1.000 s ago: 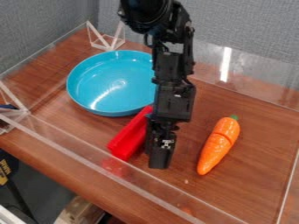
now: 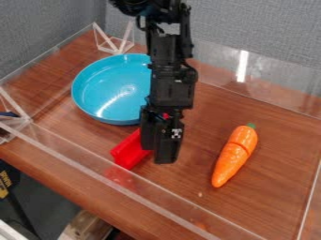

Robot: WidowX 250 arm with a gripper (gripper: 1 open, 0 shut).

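My black gripper [image 2: 160, 141] hangs in the middle of the camera view, low over a red object [image 2: 129, 152] that lies on the wooden table. The gripper's body covers part of that object, and whether the fingers are open or shut on it is hard to see. A blue bowl [image 2: 98, 94] sits behind and to the left. An orange toy carrot [image 2: 234, 157] with a green tip lies to the right.
A clear low barrier runs round the wooden table [image 2: 269, 197], along the front and back edges. A clear plastic bracket [image 2: 111, 42] stands at the back left. The right part of the table around the carrot is mostly clear.
My gripper has shifted a little left and up, over the red object, covering more of it. The carrot and bowl have not visibly moved.
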